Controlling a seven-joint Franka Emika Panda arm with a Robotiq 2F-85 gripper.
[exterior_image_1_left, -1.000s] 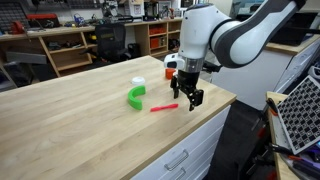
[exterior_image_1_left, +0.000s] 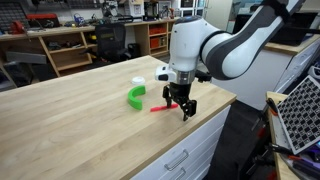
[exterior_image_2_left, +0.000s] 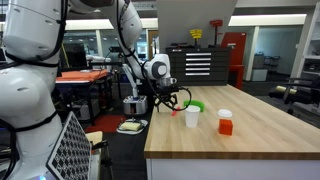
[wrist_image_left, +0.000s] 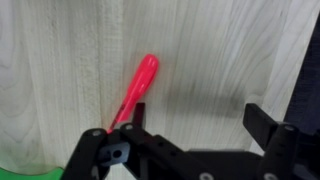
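A slim red stick (exterior_image_1_left: 162, 107) lies flat on the wooden table. In the wrist view the red stick (wrist_image_left: 137, 88) runs slantwise on the left, its lower part by the left finger (wrist_image_left: 137, 116). My gripper is open, and only bare tabletop shows between its fingers. Exterior view 1 has the gripper (exterior_image_1_left: 179, 109) low over the table at the stick's right end, partly covering it. From the other side, the gripper (exterior_image_2_left: 172, 98) appears just above the red stick (exterior_image_2_left: 174, 113).
A green curved piece (exterior_image_1_left: 136, 97) rests left of the stick, with a white cup (exterior_image_1_left: 138, 81) beyond it. In exterior view 2 a white cup (exterior_image_2_left: 192, 118) and an orange-red block (exterior_image_2_left: 225, 127) stand nearer that camera. The table's left half (exterior_image_1_left: 60, 120) is clear.
My gripper has come down toward the table and slightly left, now covering the right end of the red stick. The stick and green piece look unmoved.
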